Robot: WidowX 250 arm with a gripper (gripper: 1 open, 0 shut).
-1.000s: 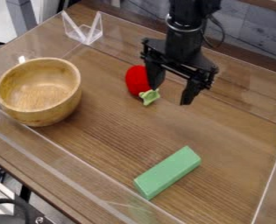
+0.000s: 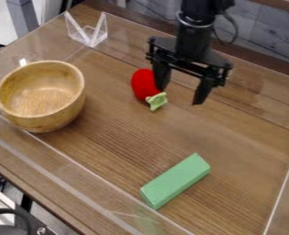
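My gripper point(image 2: 181, 75) is above the wooden table at the upper middle, its black fingers spread wide apart, open, with nothing visible between them. A red object with a green stem point(image 2: 147, 84), like a strawberry, lies just left of the left finger. A beige bowl point(image 2: 38, 96) sits at the left. A green block point(image 2: 175, 184) lies at the lower right.
A clear wire-like holder point(image 2: 88, 27) stands at the top left. The table point(image 2: 122, 156) is otherwise bare in the middle and right. Dark cables run along the lower left edge, and a wall borders the back right.
My gripper's fingers look slightly wider apart compared with about a second ago. The objects on the table have not visibly moved.
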